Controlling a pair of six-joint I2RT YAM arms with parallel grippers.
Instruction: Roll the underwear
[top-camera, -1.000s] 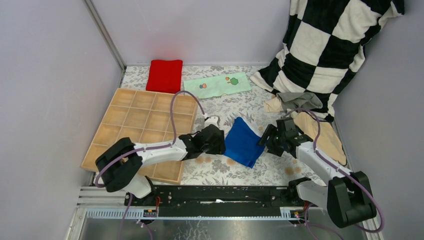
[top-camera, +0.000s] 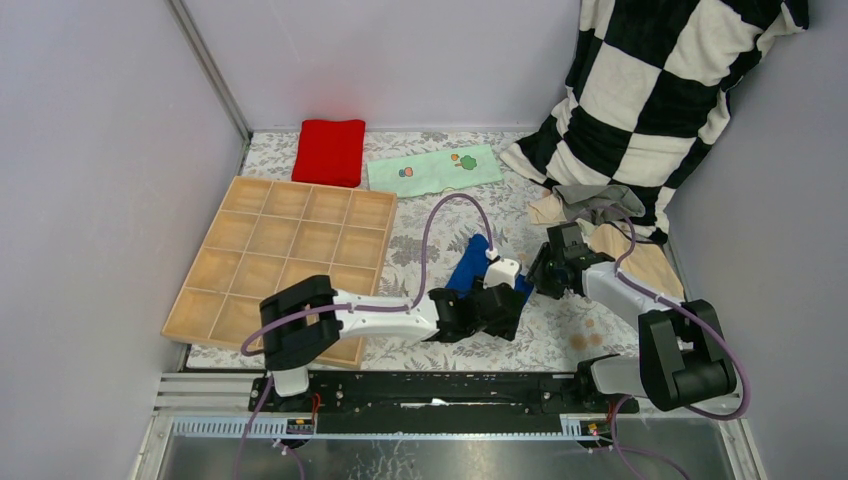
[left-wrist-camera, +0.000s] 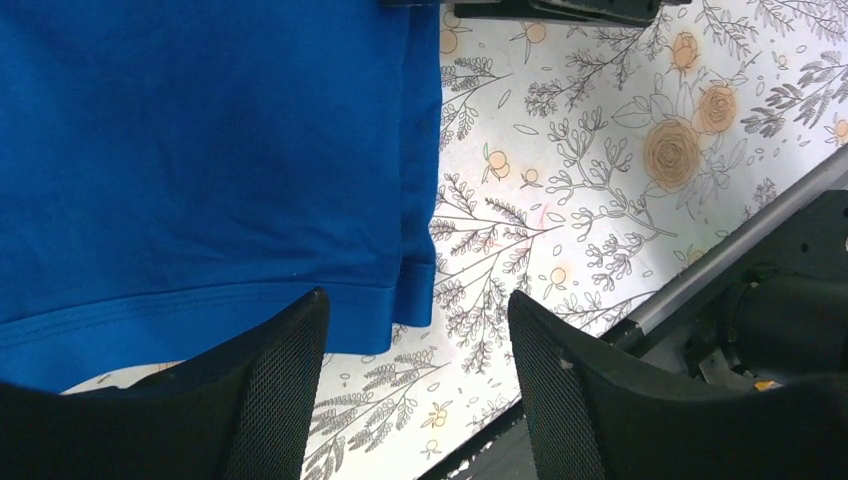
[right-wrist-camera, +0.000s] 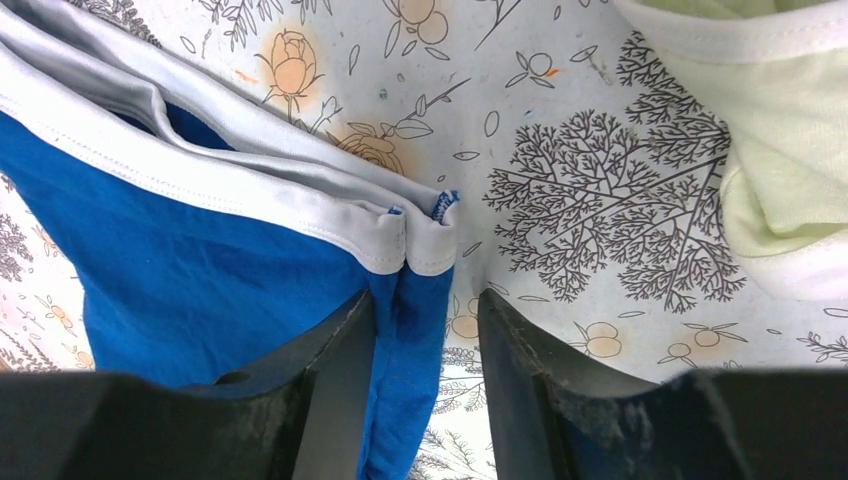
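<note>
The blue underwear (top-camera: 469, 262) lies folded flat on the floral mat, partly covered by my left arm in the top view. Its white waistband (right-wrist-camera: 230, 190) ends in a corner in the right wrist view. My left gripper stands open above the hemmed corner of the blue cloth (left-wrist-camera: 200, 170), where two layers show at the edge. At the waistband end, my right gripper is part open. One of its fingers overlaps the blue fabric, and the folded side edge runs between the two. Contact with the cloth is hard to judge in either wrist view.
A wooden compartment tray (top-camera: 376, 212) stands to the left. Behind lie a red folded cloth (top-camera: 330, 152) and a mint green cloth (top-camera: 440, 170). Grey cloth (top-camera: 600, 198) and beige cloth (top-camera: 640, 258) are piled at the right, below a checkered blanket (top-camera: 670, 85).
My left arm has swung right from beside the tray and now reaches over the underwear's front part. The right gripper has shifted slightly right at the cloth's right end. The underwear lies in place.
</note>
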